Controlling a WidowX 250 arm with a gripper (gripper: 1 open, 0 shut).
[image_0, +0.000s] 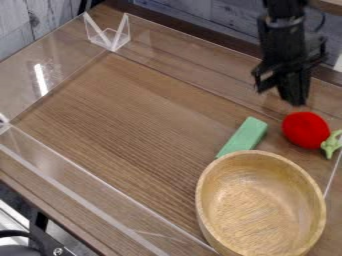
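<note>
My black gripper hangs at the upper right, over the table behind a red object with a pale green part at its right. Its fingertips are blurred and see-through, so their spacing is unclear and nothing distinct shows between them. A green block lies left of the red object. A beige bowl fills the lower right.
The wooden table is clear across its middle and left. A clear plastic V-shaped item stands at the upper left. The table's edge runs along the lower left.
</note>
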